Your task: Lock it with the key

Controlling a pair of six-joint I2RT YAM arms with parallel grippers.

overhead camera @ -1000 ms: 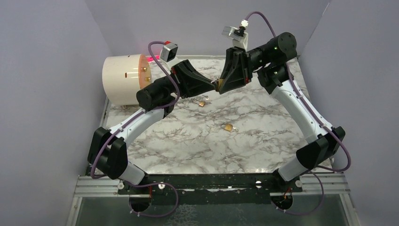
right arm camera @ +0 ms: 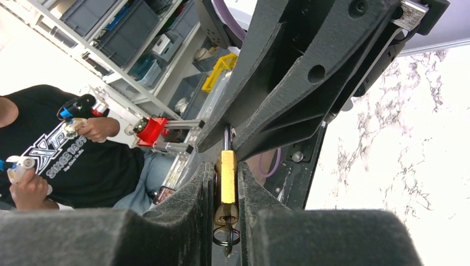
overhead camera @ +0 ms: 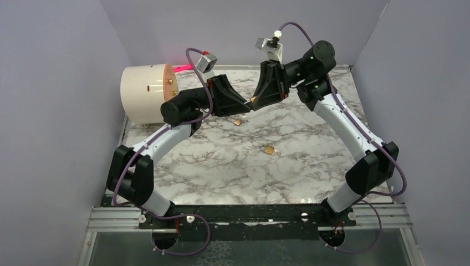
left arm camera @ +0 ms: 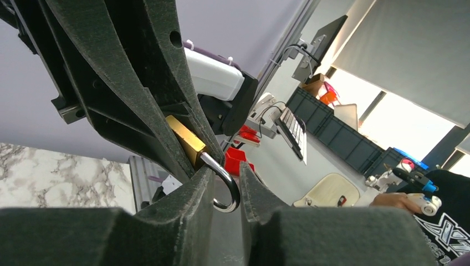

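A brass padlock (right arm camera: 228,177) is held in the air between my two grippers, its body in my right gripper (overhead camera: 256,104), which is shut on it. Its steel shackle (left arm camera: 226,183) reaches into the gap of my left gripper (overhead camera: 248,105). Whether the left fingers (left arm camera: 194,194) press on the shackle or merely stand around it cannot be made out. At the body's lower end in the right wrist view, a key with a ring (right arm camera: 226,237) hangs between the right fingers. The padlock is mostly covered by the fingers from above.
Below the grippers, a small padlock (overhead camera: 237,122) lies on the marble-patterned table (overhead camera: 221,172); another one (overhead camera: 269,149) lies nearer the front. A white cylinder (overhead camera: 141,94) with a wooden face stands at the left. The front table area is otherwise clear.
My right gripper and the padlock have shifted slightly to the left and down in the top view. The left arm has tilted a little, its tip staying near the shackle.
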